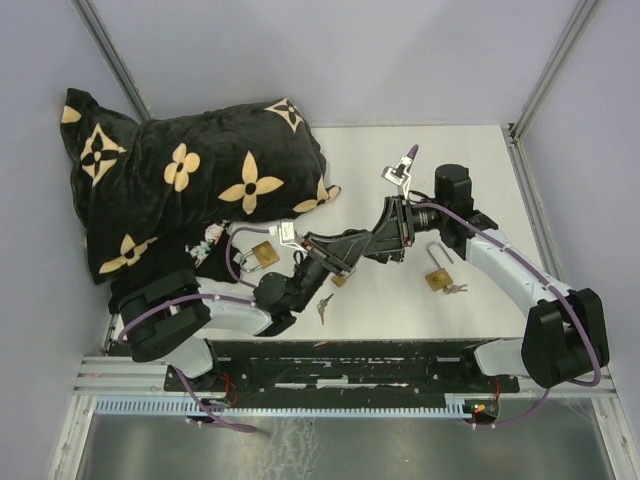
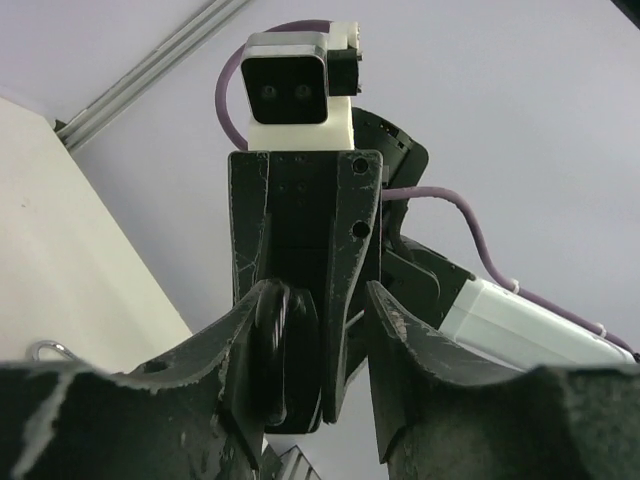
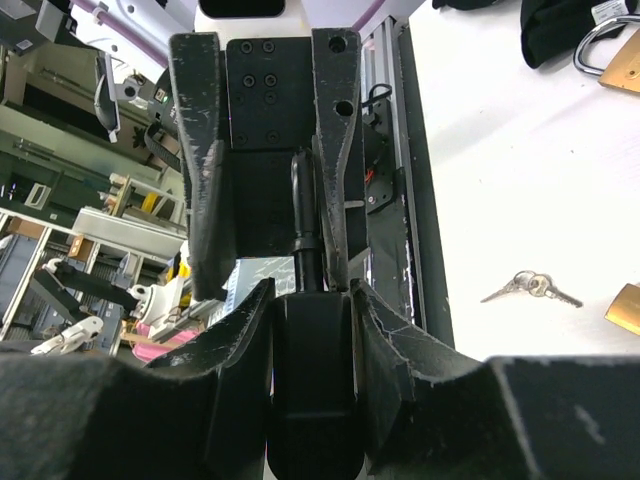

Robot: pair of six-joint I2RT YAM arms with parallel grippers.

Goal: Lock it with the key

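Observation:
My right gripper is shut on a black block-like object [image 3: 313, 365], from which a thin black shaft [image 3: 305, 215] rises. Around that shaft, my left gripper stands part open. In the right wrist view the shaft is closer to one of the left gripper's fingers [image 3: 335, 150], with clear room on the other side. A dark glossy piece [image 2: 275, 350] shows between the left fingers in the left wrist view. From above, the two grippers meet tip to tip and hide the held object. An open brass padlock [image 1: 437, 279] lies on the table to the right.
A closed padlock [image 1: 265, 253] lies at left and a smaller padlock [image 1: 339, 281] near the grippers. Loose keys [image 1: 324, 308] and another bunch of keys [image 1: 455, 289] lie flat. A black flowered cloth [image 1: 200, 165] covers the back left. The back right table is bare.

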